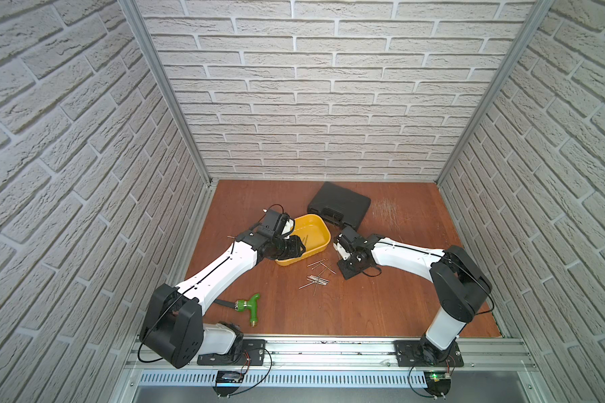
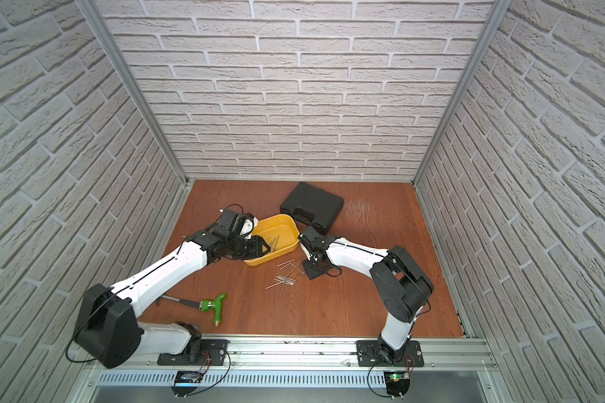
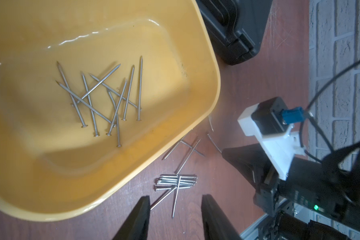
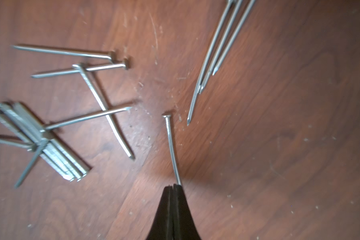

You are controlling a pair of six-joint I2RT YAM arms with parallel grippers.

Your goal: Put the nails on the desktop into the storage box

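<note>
In the right wrist view my right gripper is shut, its fingertips pressed together with nothing visible between them. One nail (image 4: 171,146) lies on the wood just beyond those tips, its lower end reaching alongside them. Three nails (image 4: 214,56) lie side by side farther up. To the left are a crossed group of nails (image 4: 98,94) and a tight pile of nails (image 4: 54,154). The yellow storage box (image 3: 206,94) holds several nails (image 3: 90,98). My left gripper stands open and empty, over the box's near edge in the top left view.
A black case (image 1: 340,203) stands behind the box. A green-handled tool (image 1: 250,307) lies at the front left. The wood right of the right arm and toward the front is bare.
</note>
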